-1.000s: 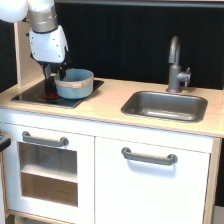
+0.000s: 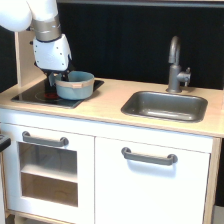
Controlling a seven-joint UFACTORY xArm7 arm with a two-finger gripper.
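Observation:
A light blue-grey pot (image 2: 75, 90) sits on the black cooktop (image 2: 37, 96) at the left of the counter. My white gripper (image 2: 60, 75) reaches down from the upper left to the pot's left rim area, its dark fingers partly hidden against the dark background and pot. I cannot tell whether they are shut or holding the rim.
A steel sink (image 2: 165, 105) with a grey tap (image 2: 176, 70) takes up the right of the wooden counter (image 2: 110, 110). The counter between pot and sink is clear. White cabinet doors (image 2: 150, 185) with grey handles are below.
My gripper has moved slightly right toward the pot's rim. The pot looks slightly shifted or nearly unchanged on the cooktop.

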